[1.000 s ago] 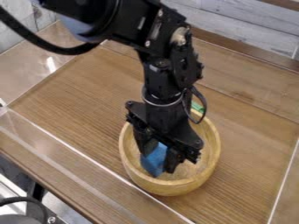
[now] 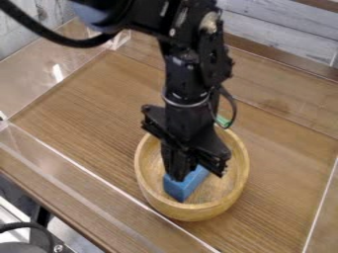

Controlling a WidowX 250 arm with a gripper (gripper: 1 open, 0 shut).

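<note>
My black gripper (image 2: 179, 156) reaches down into a round wooden bowl (image 2: 211, 206) at the lower centre of the camera view. A blue block (image 2: 183, 186) lies in the bowl just under and beside the fingertips. The fingers look close together, with nothing visible held between them; the arm hides part of the bowl's back.
A wooden table (image 2: 79, 114) surrounds the bowl, with open space to the left and right. A small green object (image 2: 223, 121) shows behind the arm. Raised edges border the table at the back and left.
The gripper has shifted slightly up within the bowl, and more of the blue block now shows beneath it.
</note>
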